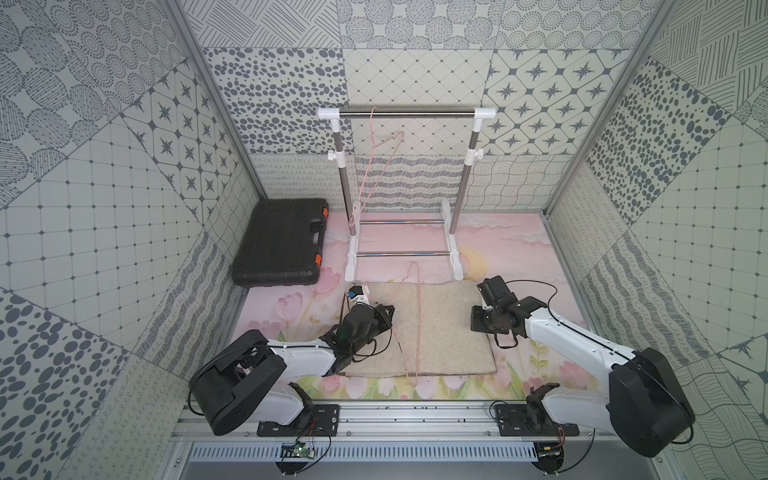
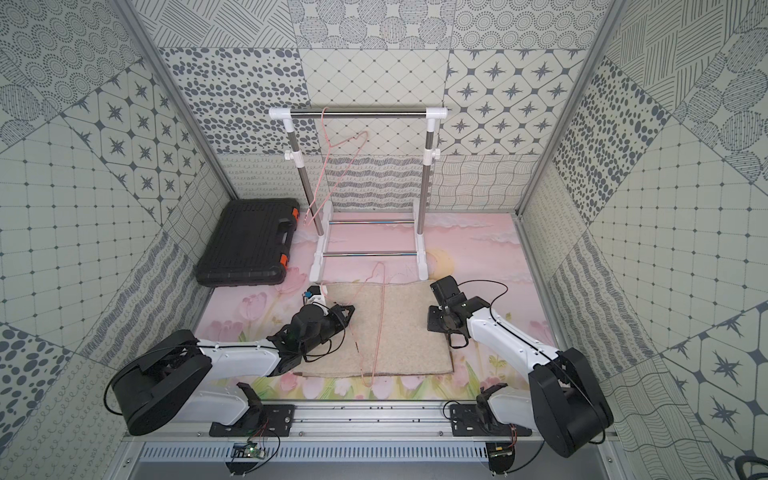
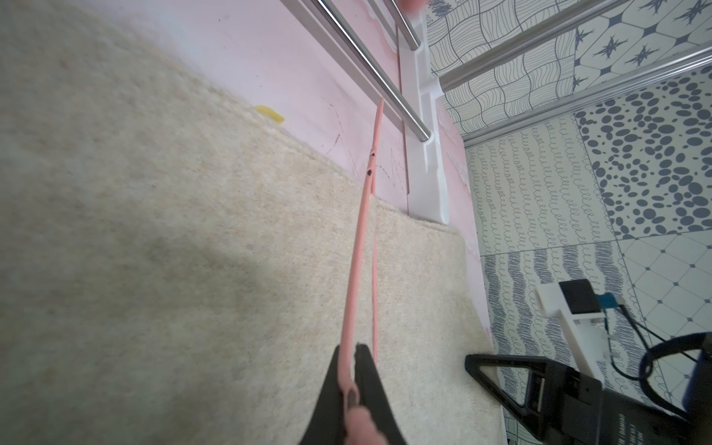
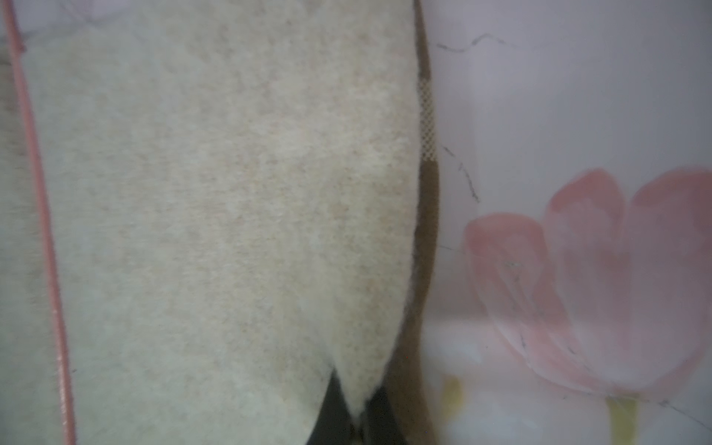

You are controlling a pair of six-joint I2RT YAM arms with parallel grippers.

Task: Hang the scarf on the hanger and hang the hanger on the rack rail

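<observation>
The beige scarf [image 1: 452, 332] lies flat and spread over the front of the table. Across its middle stands a thin pink hanger [image 1: 418, 320], its bar running front to back in the top left view. My left gripper [image 1: 389, 317] is shut on this pink hanger [image 3: 357, 259], which rises from between the fingertips in the left wrist view. At the scarf's right edge, my right gripper [image 1: 477, 319] is shut on a fold of cloth; the right wrist view shows the scarf [image 4: 222, 207] pinched to a point between the dark fingertips.
Behind the scarf stands a rack with a metal top bar [image 1: 424, 113]; another pink hanger [image 1: 369, 172] hangs toward its left end. A black case [image 1: 280, 244] lies at the left. Floor right of the rack is open.
</observation>
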